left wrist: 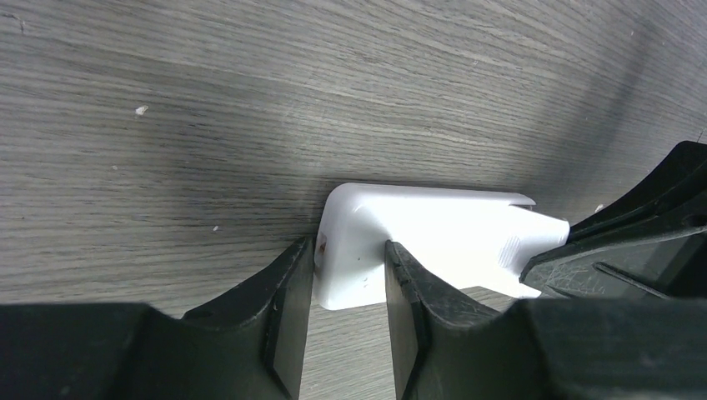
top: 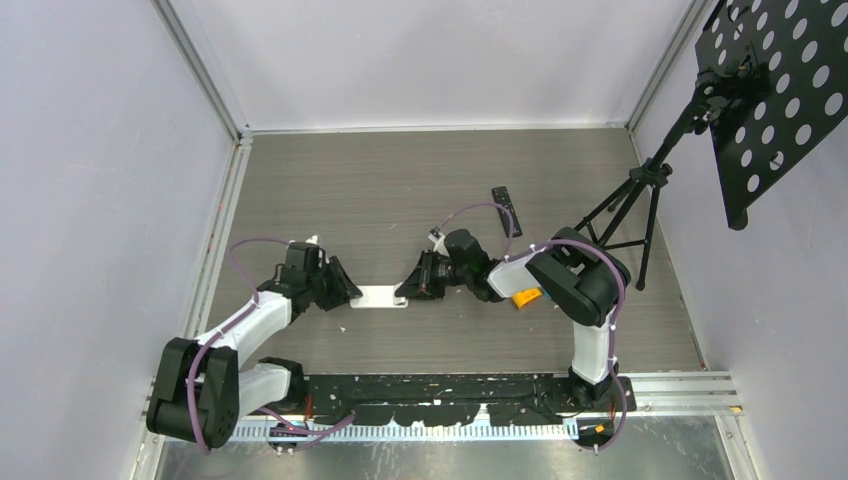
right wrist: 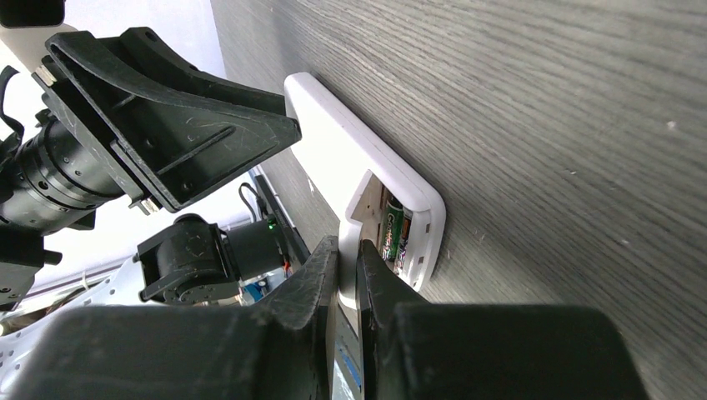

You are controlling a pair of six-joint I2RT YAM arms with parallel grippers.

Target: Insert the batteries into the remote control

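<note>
The white remote (top: pixel 375 296) lies on the floor between my grippers; in the right wrist view its battery compartment is partly uncovered, showing batteries (right wrist: pixel 392 225), one green. My left gripper is shut on the remote's left end, seen close in the left wrist view. My right gripper is shut at the other end, on the white cover (right wrist: pixel 354 250) beside the open compartment.
A black remote (top: pixel 506 210) lies farther back on the right. A yellow object (top: pixel 526 298) sits under the right arm. A black tripod (top: pixel 645 200) stands at the right. The back left floor is clear.
</note>
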